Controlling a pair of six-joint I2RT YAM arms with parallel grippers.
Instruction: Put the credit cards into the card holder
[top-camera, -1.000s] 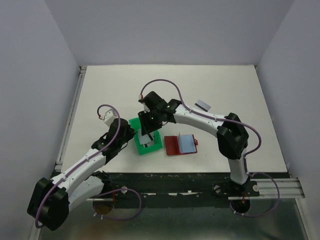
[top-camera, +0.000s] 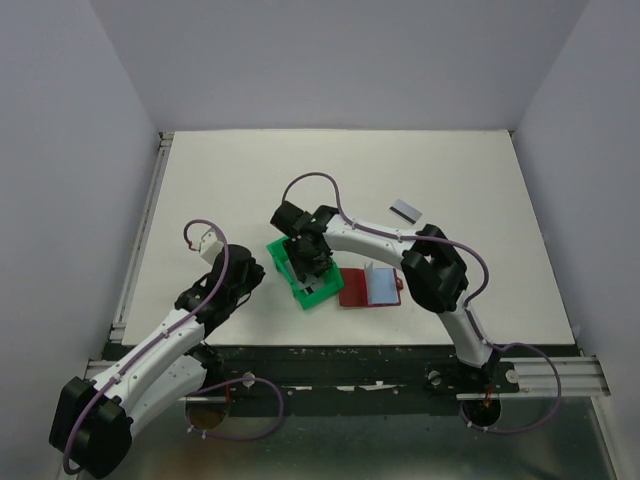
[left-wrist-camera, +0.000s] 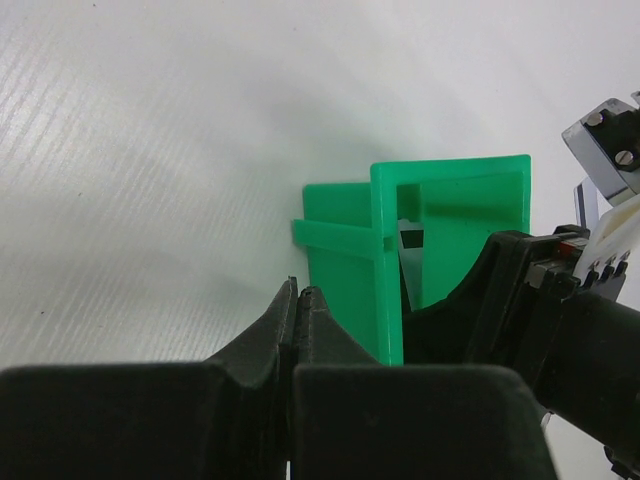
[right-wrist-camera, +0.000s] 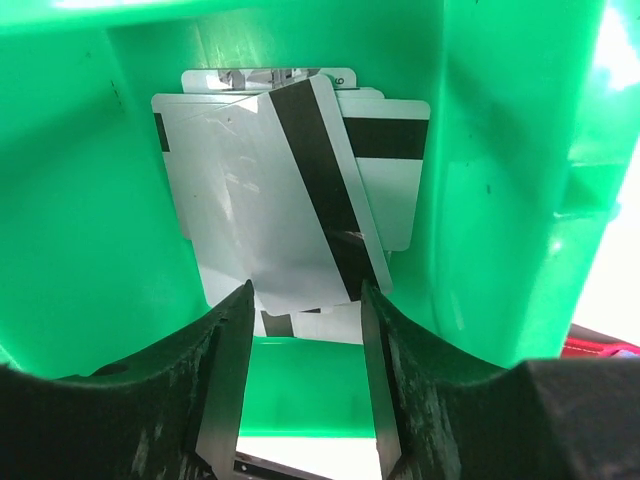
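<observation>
In the right wrist view several grey credit cards with black stripes (right-wrist-camera: 290, 190) lie overlapping inside the green box (right-wrist-camera: 400, 395). My right gripper reaches down into that box, its fingers apart over the lower part of the top card; whether they touch it I cannot tell. The open card holder (top-camera: 354, 287), dark red with a pale panel, lies just right of the green box in the top view. To the left of the box, my left gripper is shut, and nothing shows between its fingertips.
A single grey card or flat piece (top-camera: 406, 211) lies on the white table farther back to the right. The right forearm (top-camera: 385, 243) spans the space above the holder. The back and right of the table are otherwise clear.
The right gripper has moved down deeper into the green box. Box and card holder have shifted slightly to the right. My left gripper has drawn back a little to the left.
</observation>
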